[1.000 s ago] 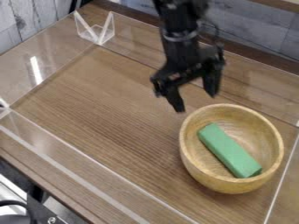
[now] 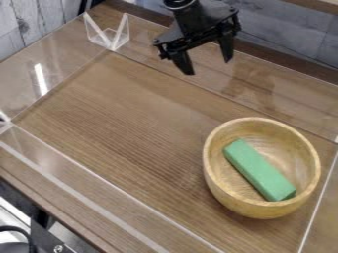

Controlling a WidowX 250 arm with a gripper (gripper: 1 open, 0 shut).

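My black gripper (image 2: 204, 53) is at the top centre of the camera view, raised over the back of the wooden table, open, with nothing visible between its fingers. A green rectangular block (image 2: 259, 170) lies inside a round wooden bowl (image 2: 215, 174) at the lower right, well apart from the gripper.
A clear V-shaped plastic object (image 2: 109, 32) stands at the back left. The middle and left of the wooden table (image 2: 119, 128) are bare. A dark coiled item (image 2: 16, 237) is at the lower left corner.
My gripper has moved up and back, away from the bowl toward the top of the view. The bowl and green block have not visibly moved.
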